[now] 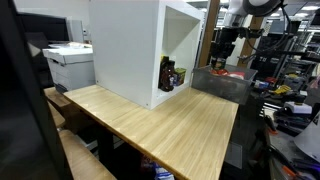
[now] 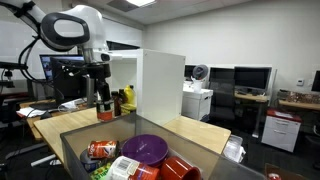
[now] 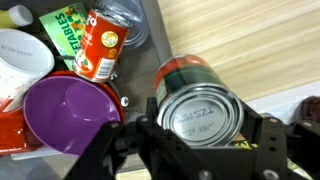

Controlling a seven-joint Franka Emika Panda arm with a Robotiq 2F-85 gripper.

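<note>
My gripper is shut on a can (image 3: 190, 72) with a silver lid and a green, red and orange side. The lid faces the camera, its printing blurred. In exterior view 2 the gripper (image 2: 103, 101) holds the orange-red can (image 2: 104, 114) above the far rim of the grey bin (image 2: 211, 157), clear of the things inside. The wrist view shows the held can over the edge between the bin and the wooden table (image 3: 220, 35).
Inside the bin are a purple bowl (image 3: 70, 112), an orange-red can (image 3: 101, 45) and several other containers. A white open shelf (image 1: 125, 45) stands on the table, with dark bottles (image 1: 166, 74) inside. The table's near part (image 1: 165, 125) is clear.
</note>
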